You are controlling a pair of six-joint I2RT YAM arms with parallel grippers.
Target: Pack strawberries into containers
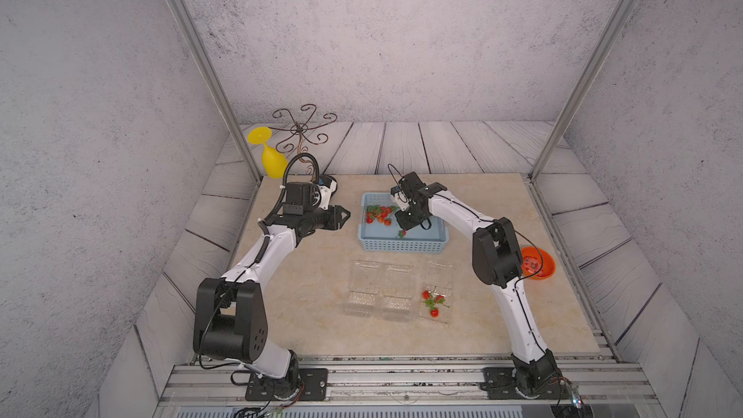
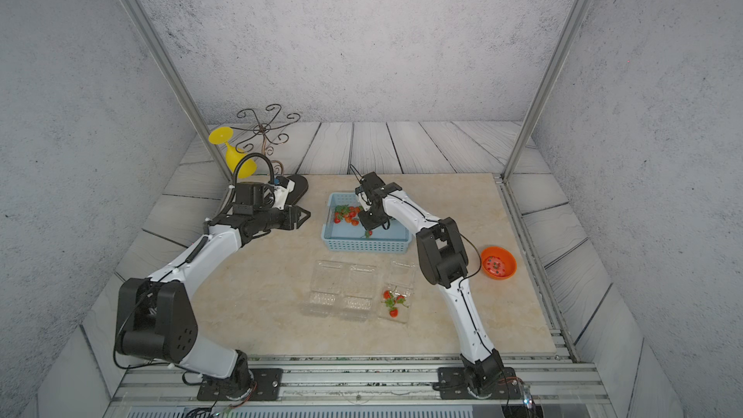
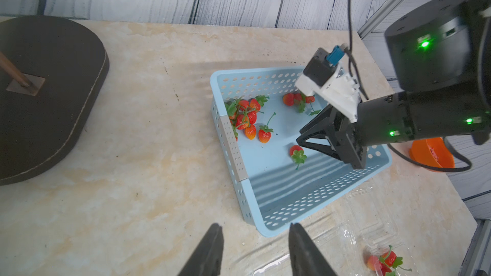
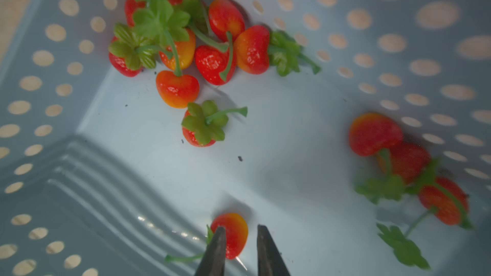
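Note:
My right gripper is down inside the blue basket [image 3: 227, 156], its fingertips at a lone strawberry [image 4: 232, 232] with a green calyx; whether they grip it is unclear. Clustered strawberries [image 4: 214, 64] lie at one end, another small group [image 4: 373, 133] along a side. My left gripper hovers left of the basket, its fingers apart and empty. In front of the basket stand clear plastic containers [image 1: 381, 290]; the rightmost holds several strawberries [image 1: 433, 302].
An orange bowl [image 2: 497, 261] sits at the right. A dark-based metal stand [image 3: 51, 102] and a yellow vase [image 1: 272, 161] are at the back left. The table left of the containers is clear.

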